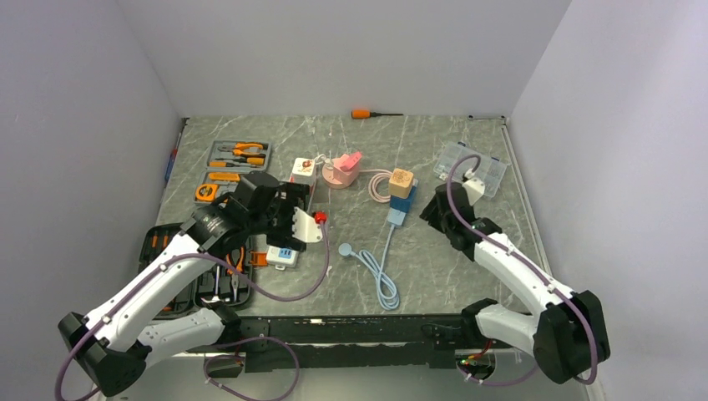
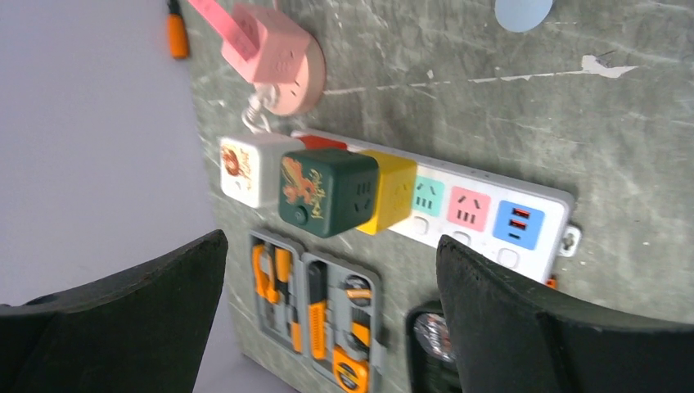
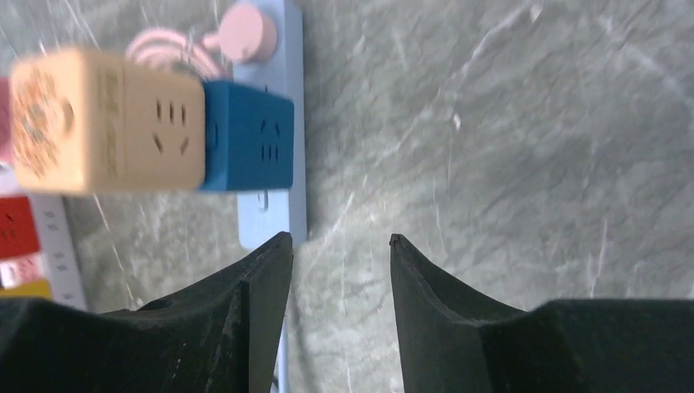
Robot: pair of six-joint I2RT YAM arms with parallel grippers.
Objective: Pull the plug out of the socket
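Note:
In the left wrist view a white power strip (image 2: 434, 221) carries a dark green cube (image 2: 327, 195), a yellow cube (image 2: 394, 176) and a white cube (image 2: 245, 168); my open left gripper hangs above it, nothing between its fingers. In the right wrist view a blue power strip (image 3: 266, 218) carries a beige cube (image 3: 147, 131), a blue cube (image 3: 258, 143) and a round pink plug (image 3: 250, 33). My right gripper is beside that strip, to its right in the top view, its fingers apart and empty.
Open tool cases (image 1: 167, 284) lie at the left, a clear organizer box (image 1: 493, 167) at the back right and an orange screwdriver (image 1: 363, 114) at the back. A coiled blue cable (image 1: 386, 292) lies at front centre. Bare table is right of the blue strip.

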